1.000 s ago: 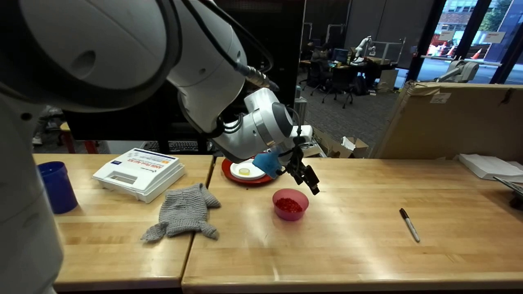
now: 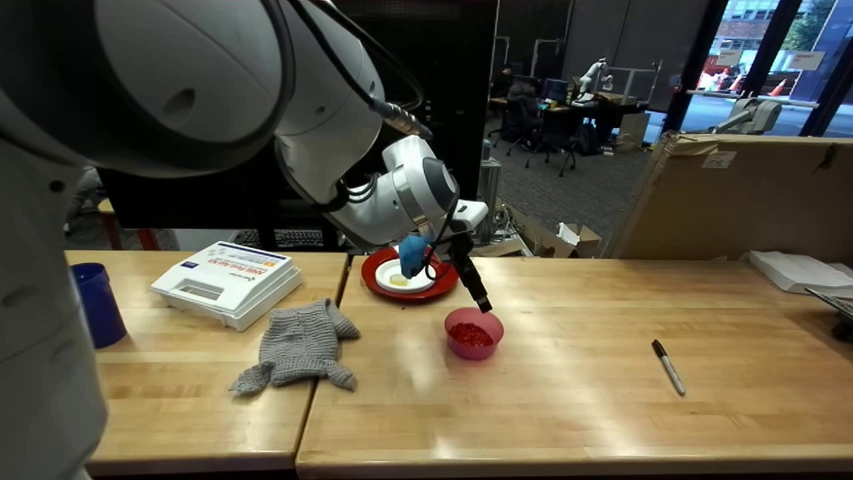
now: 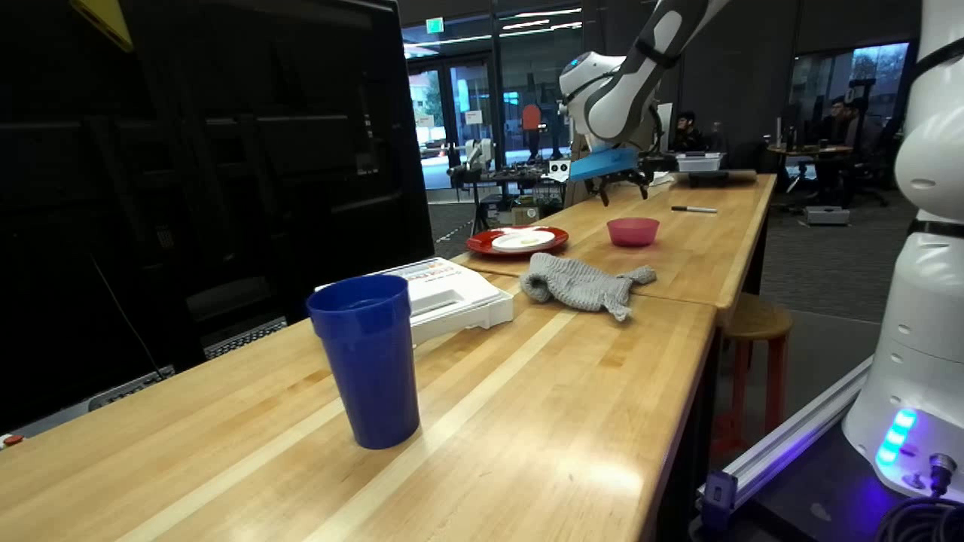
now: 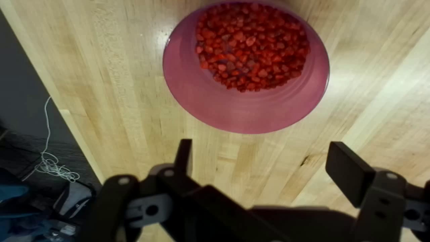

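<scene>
A pink bowl (image 2: 460, 345) partly filled with small red pieces (image 4: 252, 46) stands upright on the wooden table. In the wrist view it fills the upper middle, ahead of my gripper. The fingers are wide apart and only bare tabletop shows between them. Seen from exterior view 2, the gripper (image 3: 623, 191) hangs above table height, behind the bowl (image 3: 633, 233), not touching it. In exterior view 1 one dark finger (image 2: 470, 276) is clear, pointing down just behind the bowl's rim; the other is hard to make out.
Behind the bowl, a red plate (image 2: 369, 276) carries a smaller white plate (image 2: 387, 281). To the left lie a grey knitted cloth (image 2: 300, 348), a white first aid box (image 2: 228, 280) and a blue cup (image 3: 366, 361). A marker (image 2: 669, 368) lies right, with open tabletop around it.
In exterior view 1 my gripper has shifted left and its wrist has turned, bringing it from the bowl's back right to behind it. The bowl and other table items have stayed put.
</scene>
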